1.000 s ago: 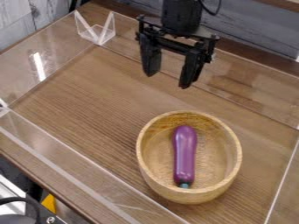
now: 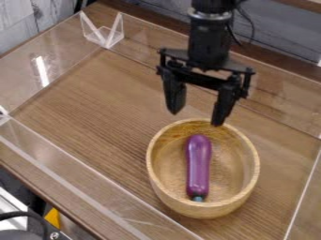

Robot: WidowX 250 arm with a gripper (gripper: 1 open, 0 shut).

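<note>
My gripper (image 2: 197, 97) hangs in the upper middle of the camera view, its two black fingers spread wide open with nothing between them. Below it on the wooden surface sits a round tan bowl (image 2: 160, 178), and inside it lies a purple elongated object (image 2: 198, 164) with a small teal tip at its lower end, roughly upright in the view.
A clear plastic holder (image 2: 103, 30) stands at the upper left. The wooden table (image 2: 63, 112) is clear on the left and right. A dark cable shows at the lower left edge.
My gripper has moved toward the viewer, lower in the view and closer to the bowl. The bowl and purple object look unmoved.
</note>
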